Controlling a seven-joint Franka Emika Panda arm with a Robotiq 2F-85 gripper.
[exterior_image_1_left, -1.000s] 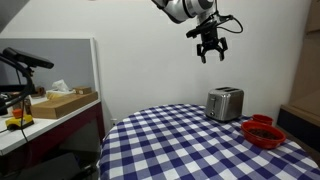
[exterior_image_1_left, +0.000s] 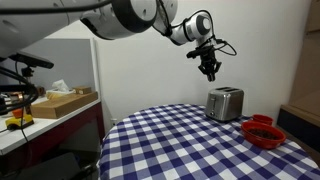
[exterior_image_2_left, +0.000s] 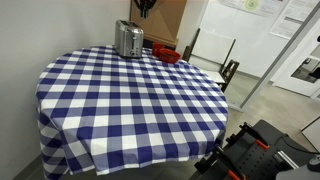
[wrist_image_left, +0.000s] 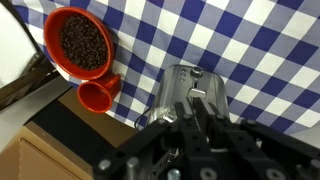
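Note:
The silver toaster (exterior_image_1_left: 225, 103) stands upright at the back of the checkered table, its side and top showing in exterior view 2 as well. My gripper (exterior_image_1_left: 210, 74) hangs above it, pointing down, with a clear gap between fingertips and toaster in exterior view 1. From the wrist, the toaster (wrist_image_left: 181, 84) lies below the gripper, its lever end facing up the picture and the rest hidden by the gripper body. The fingers look drawn close together; whether any gap is left is too small to tell. Nothing visible hangs from them.
Beside the toaster are a red bowl (wrist_image_left: 80, 42) of dark beans and a red cup (wrist_image_left: 96, 96). A brown cardboard box (wrist_image_left: 75, 125) borders them. Most of the checkered table (exterior_image_2_left: 130, 105) is bare. A white side table (exterior_image_1_left: 50, 125) holds boxes at left.
The gripper has come down toward the toaster, and its fingers, spread wide a second ago, have drawn together. Toaster, bowl and cup have stayed in place.

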